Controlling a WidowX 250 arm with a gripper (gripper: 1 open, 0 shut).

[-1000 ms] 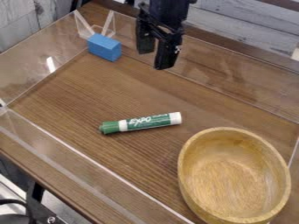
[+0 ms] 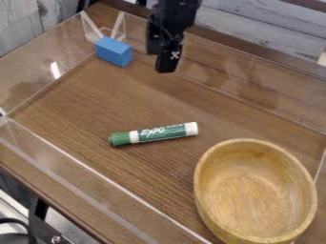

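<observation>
My black gripper [image 2: 167, 51] hangs at the top centre of the camera view, above the back of the wooden table, to the right of a small blue block [image 2: 113, 53]. Its fingers point down; they are dark and small, so how far apart they stand is hard to make out. A green and white Expo marker [image 2: 154, 134] lies horizontally, slightly tilted, in the middle front. A large yellow oval bowl [image 2: 254, 188] sits at the front right.
The wooden table [image 2: 82, 113] has bare space at the left, centre and back right. A raised edge runs along the back, and the table's left edge shows at the lower left.
The gripper has shifted slightly and turned, now looking narrower from this view. The marker, block and bowl have not moved.
</observation>
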